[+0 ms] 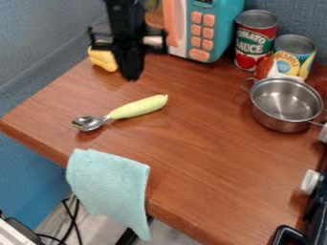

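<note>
The black gripper [129,59] hangs at the upper left, in front of the toy microwave and beside a yellow object [102,59] that it partly hides; whether it is open or shut is unclear. A spoon [90,122] with a pale yellow corn-like piece [137,107] along its handle end lies on the wooden table [205,163], below the gripper and apart from it. A light blue cloth [106,188] drapes over the near left edge.
A teal toy microwave [201,29] stands at the back. Two cans [253,38] and a steel pot [285,101] are at the right. A black appliance edge is at lower right. The table's middle is clear.
</note>
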